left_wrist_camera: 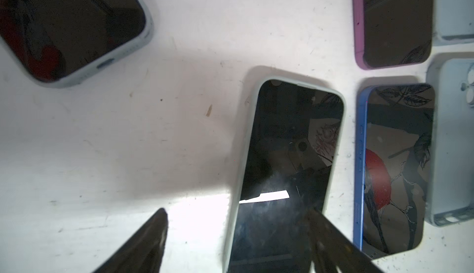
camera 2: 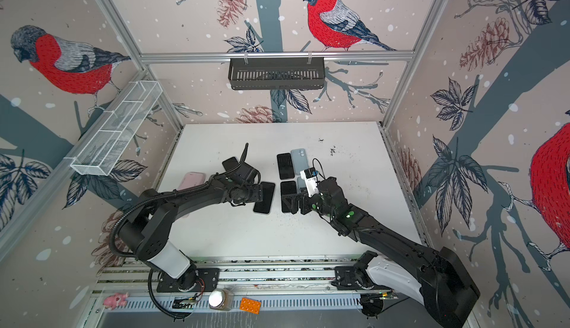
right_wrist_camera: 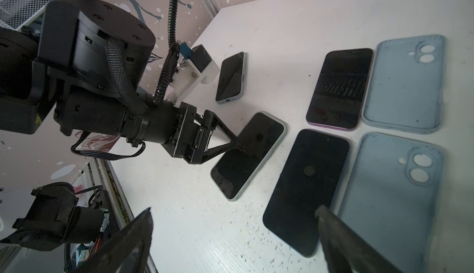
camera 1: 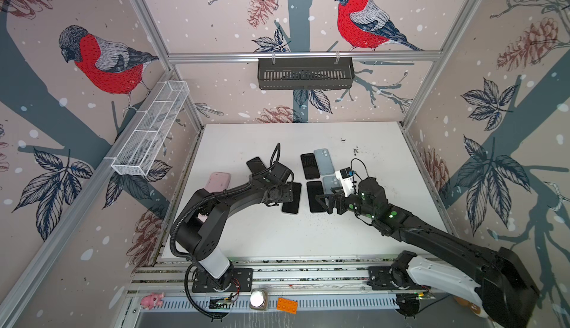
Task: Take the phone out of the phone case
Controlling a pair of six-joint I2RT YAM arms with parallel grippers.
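Note:
A phone in a pale case [left_wrist_camera: 286, 169] lies at the table's centre-left, with my left gripper low at its near end, its fingers apart; whether they touch it is unclear. To its right lie a blue-framed phone [left_wrist_camera: 392, 169] and an empty light-blue case [right_wrist_camera: 390, 199]. Behind these are a purple-framed phone [right_wrist_camera: 339, 87] and another empty blue case [right_wrist_camera: 404, 82]. Another phone in a pale frame [right_wrist_camera: 230, 77] lies at the back left. My right gripper hangs open above the right-hand phones.
A pink case [camera 1: 218, 180] sits at the left, partly hidden by the left arm. The back strip and right side of the white table [camera 1: 392, 150] are clear. A white wire basket hangs on the left wall, a dark one at the back.

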